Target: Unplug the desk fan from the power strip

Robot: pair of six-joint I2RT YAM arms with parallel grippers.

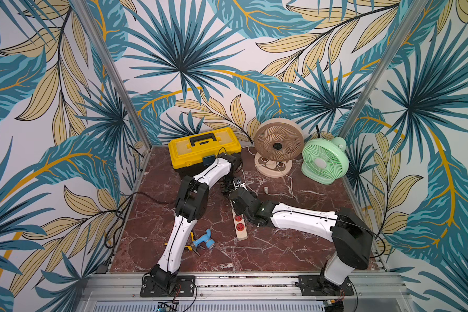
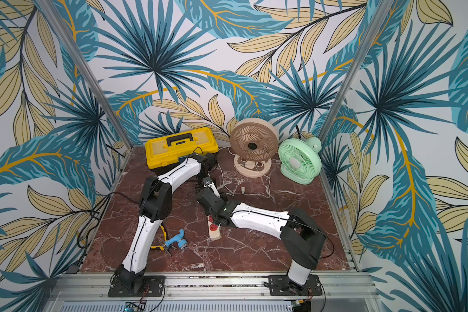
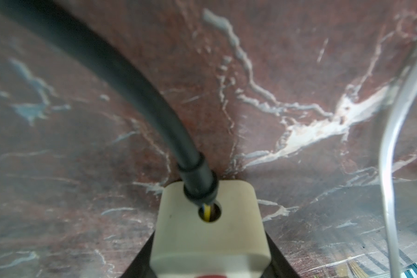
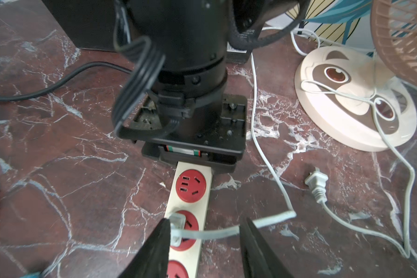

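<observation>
The cream power strip (image 1: 241,234) has red sockets. My left gripper is shut on its cable end, where a black cord leaves the strip. In the right wrist view a white plug (image 4: 177,234) with a white cord sits on the strip's middle visible socket. My right gripper is part open above it, the cord crossing between or just beyond its fingertips. A second white plug (image 4: 317,185) lies loose on the table. The brown fan (image 1: 278,136) and green fan (image 1: 325,156) stand at the back.
A yellow toolbox (image 1: 202,150) stands at the back left. A blue tool (image 2: 174,240) and yellow-handled pliers (image 2: 161,228) lie at the front left. White cords run across the middle right of the table.
</observation>
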